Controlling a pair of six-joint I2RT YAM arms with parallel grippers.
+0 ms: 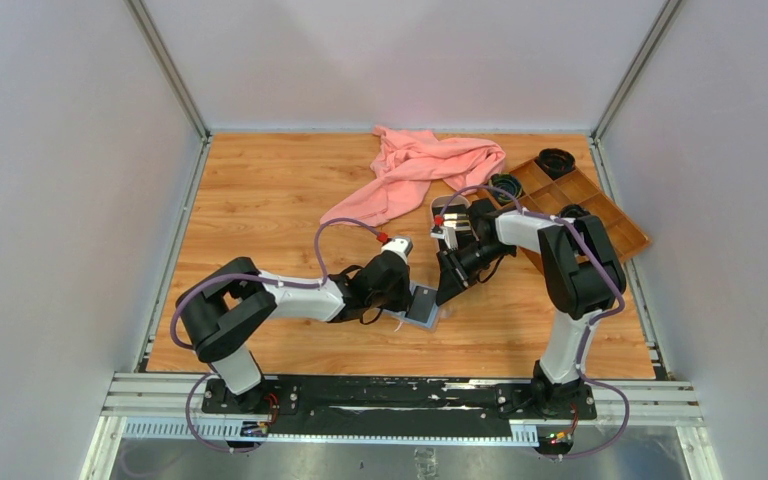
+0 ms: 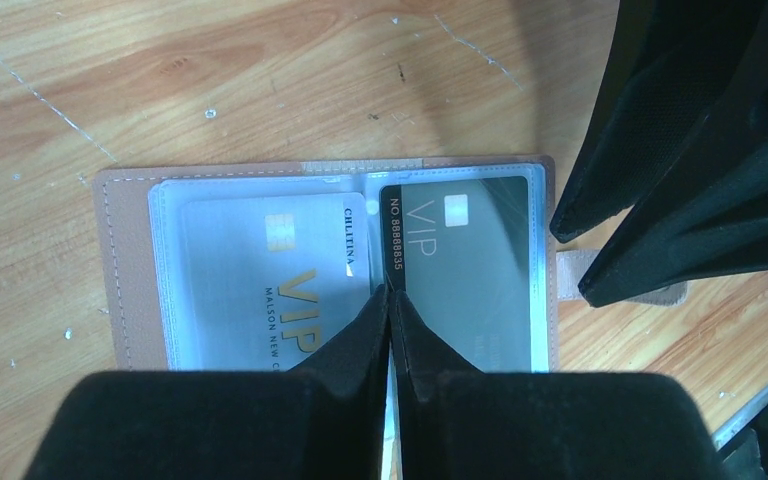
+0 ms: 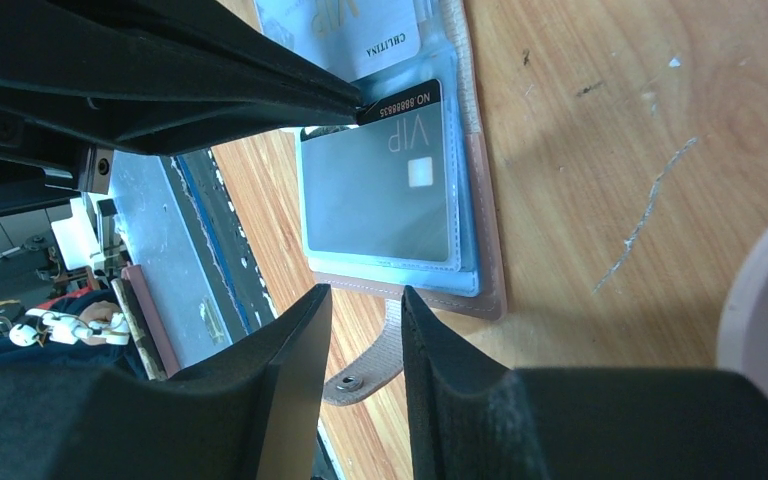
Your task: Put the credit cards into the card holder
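Note:
The card holder (image 2: 130,270) lies spread on the table with clear sleeves. A white VIP card (image 2: 215,270) sits in its left sleeve and a dark VIP card (image 2: 470,270) in its right sleeve. The fingertips of my left gripper stand close together at the dark card's inner edge; I see nothing between them. Just off the outer side of the holder, over its snap strap (image 3: 370,370), my right gripper stands slightly open and empty. From above, the left arm covers most of the holder (image 1: 420,306).
A white-rimmed container (image 1: 450,200) with dark contents stands behind the right gripper. Further back lies a pink cloth (image 1: 415,175). A wooden compartment tray (image 1: 615,215) with black coils fills the back right. Bare table (image 1: 260,190) lies at the left.

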